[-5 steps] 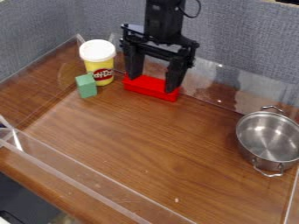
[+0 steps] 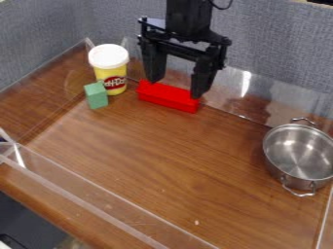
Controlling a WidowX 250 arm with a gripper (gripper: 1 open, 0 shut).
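The black gripper [image 2: 176,76] hangs at the top centre, its two fingers spread open over a red block [image 2: 168,97] lying on the wooden table. A white-lidded yellow container [image 2: 109,73] stands left of the red block, with a small green block [image 2: 95,95] beside it toward the front. A steel pot [image 2: 298,153] with handles sits at the right.
The wooden table [image 2: 156,185] is clear across the front and middle. Grey walls bound the back and left, and clear panels run along the back and front-left edges.
The gripper has shifted slightly, staying over the red block with its fingers apart. The objects on the table look unmoved.
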